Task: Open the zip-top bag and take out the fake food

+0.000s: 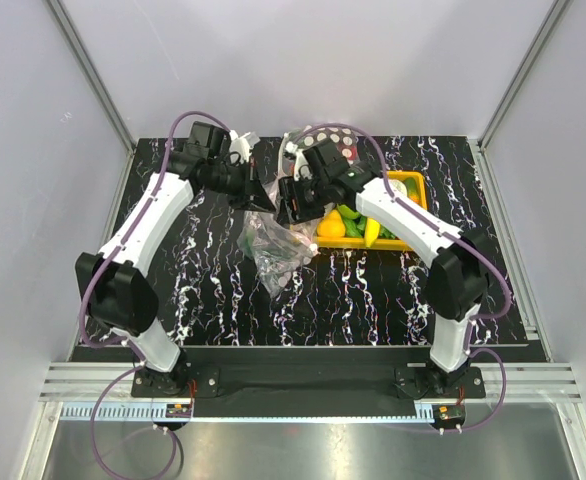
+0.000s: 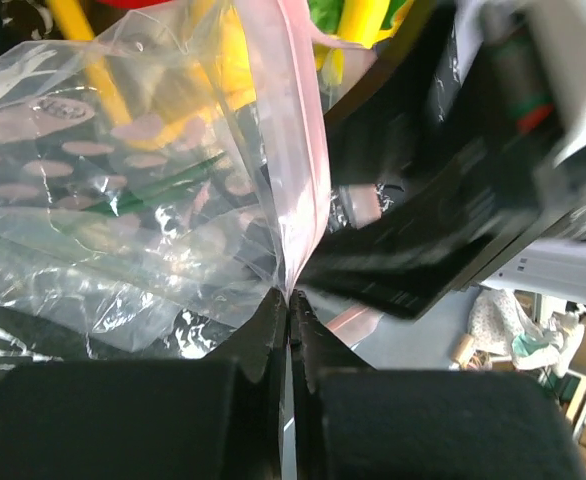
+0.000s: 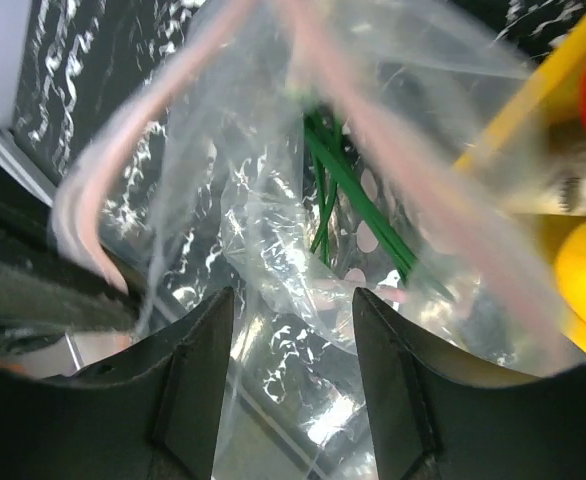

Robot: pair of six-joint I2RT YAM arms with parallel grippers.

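Observation:
The clear zip top bag (image 1: 276,250) hangs with its mouth spread apart, its pink zip edge (image 2: 291,130) showing. My left gripper is shut on that edge, pinching it at the fingertips. My right gripper stands partly open at the bag's mouth, its fingers (image 3: 375,340) apart and clear film showing beyond them. Long green fake food stalks (image 3: 368,205) are visible through the mouth and film in the right wrist view. From above, both grippers' tips are close together over the bag, and the arms hide part of it.
A yellow tray (image 1: 358,243) of fake food sits to the right, partly under my right arm, holding an orange (image 1: 331,224) and a yellow banana-like piece (image 1: 372,231). The dark marbled table (image 1: 213,300) is clear at the front and left.

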